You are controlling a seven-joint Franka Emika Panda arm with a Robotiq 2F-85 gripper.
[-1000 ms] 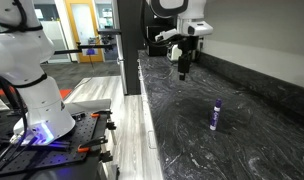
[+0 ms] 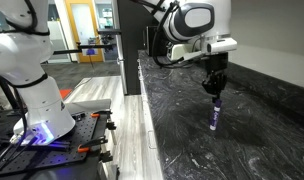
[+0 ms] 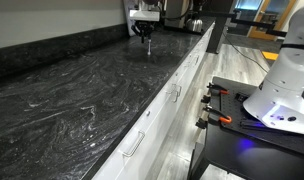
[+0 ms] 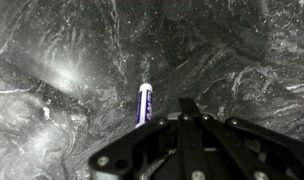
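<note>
A white and purple marker (image 2: 215,114) stands upright on the dark marbled counter. In the wrist view the marker (image 4: 144,103) shows its white end, and its lower part is hidden behind the gripper. My gripper (image 2: 215,100) appears close by the marker's top in exterior view 1; whether they touch cannot be told. The fingers look closed, and nothing shows between the fingers. Far down the counter in exterior view 2, the marker (image 3: 149,47) is a small pale upright shape near the gripper (image 3: 143,40).
The dark counter (image 3: 67,95) is broad and mostly bare around the marker. A wall backsplash (image 2: 277,90) runs along its rear side. White drawers (image 3: 142,140) drop away at its front edge, with a black cart (image 3: 247,155) beyond.
Over the last second my gripper has come from farther back and left, moving right and lower toward the marker. The marker has stayed upright in the same spot.
</note>
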